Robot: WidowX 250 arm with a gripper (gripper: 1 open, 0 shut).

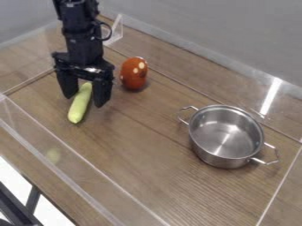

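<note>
The black gripper (83, 84) hangs at the upper left, its two fingers spread on either side of the upper part of a pale green elongated object (79, 108), which lies on the wooden surface. Whether the fingers touch it cannot be told. A reddish-orange rounded object (133, 76) sits just right of the gripper, toward the back.
A steel pot (225, 132) with two handles stands at the right of the wooden counter (154, 181). A grey wall (224, 35) runs along the back. The middle and front of the counter are clear.
</note>
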